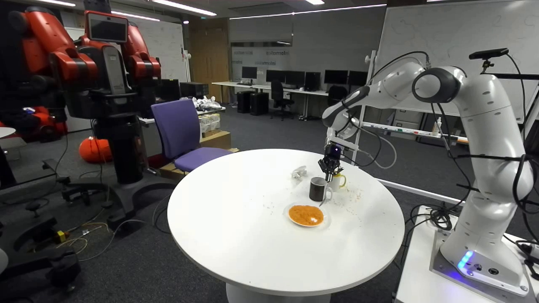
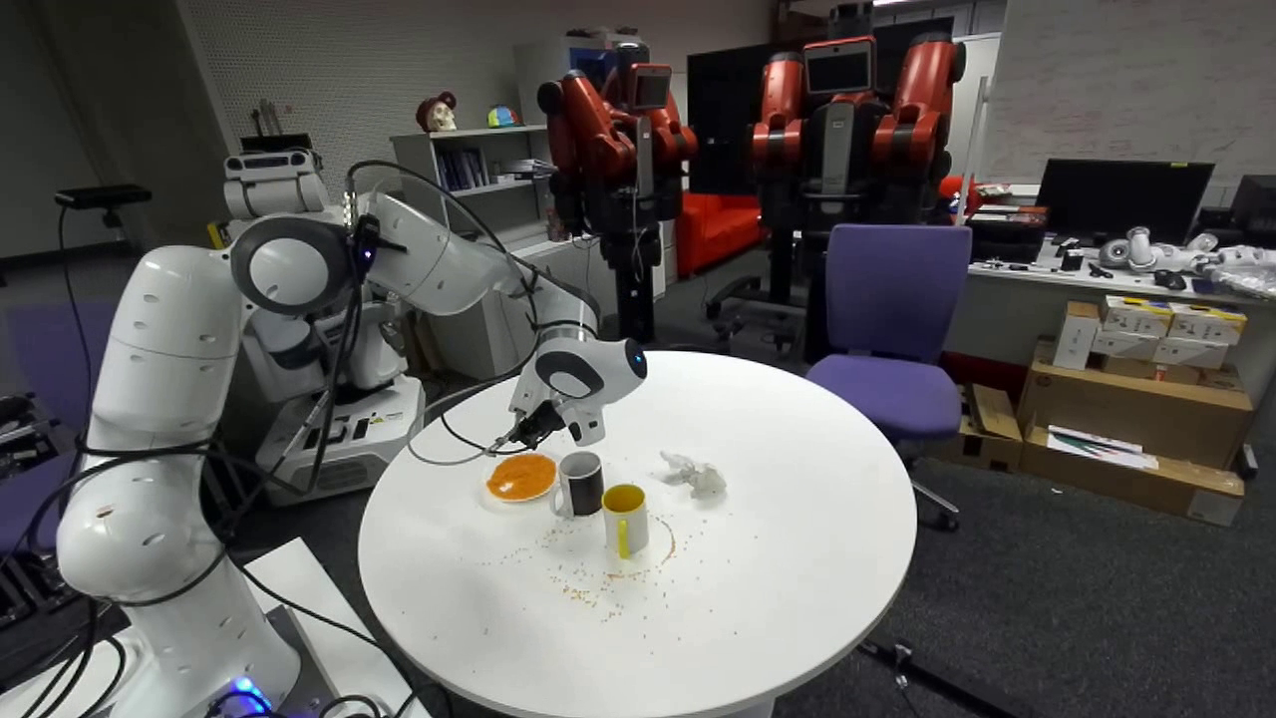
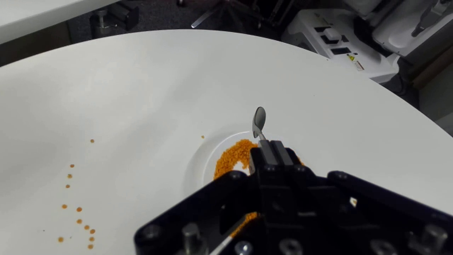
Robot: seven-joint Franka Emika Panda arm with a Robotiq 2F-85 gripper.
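A metal spoon (image 3: 259,118) juts out from the tips of my gripper, which is shut on its handle. No orange grains show in the spoon's bowl. In the wrist view the spoon and fingers overlap a white plate (image 3: 208,165) of orange grains (image 3: 234,156); the fingers hide part of both. In exterior view 1 my gripper (image 1: 329,172) is above and to the front right of a dark mug (image 1: 316,190), in front of a yellow-and-white mug (image 1: 336,184) that it partly covers. The plate (image 1: 327,219) lies nearer the camera.
Crumpled clear plastic (image 2: 696,475) lies on the round white table (image 2: 766,574), beyond the yellow mug (image 2: 624,527). Loose grains (image 2: 586,592) are scattered around that mug. The table's left half in exterior view 1 is clear. A purple chair (image 2: 894,323) stands at its edge.
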